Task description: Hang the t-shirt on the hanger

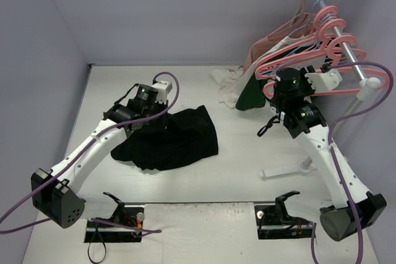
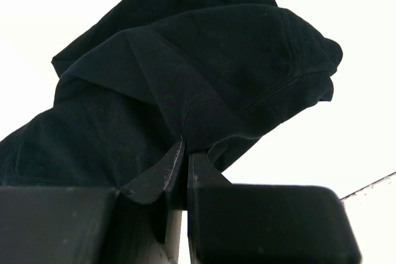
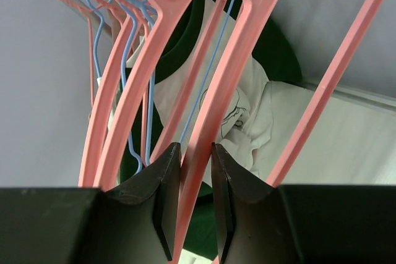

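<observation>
The black t-shirt (image 1: 185,140) lies crumpled on the left half of the white table. My left gripper is shut on a fold of it; in the left wrist view the dark cloth (image 2: 229,60) spreads out beyond the fingertips. On the right, my right gripper is shut on the bar of a pink hanger (image 3: 213,100). That bar fills the space between its fingers in the right wrist view. In the top view, the right wrist hides the grasp and part of the hanger.
A rack with a silver rail (image 1: 342,35) carries several pink and blue hangers at the right. Pink, white and green garments (image 1: 250,94) hang behind my right gripper. The rack's white foot (image 1: 281,171) rests on the table. Clear table lies between the shirt and the rack.
</observation>
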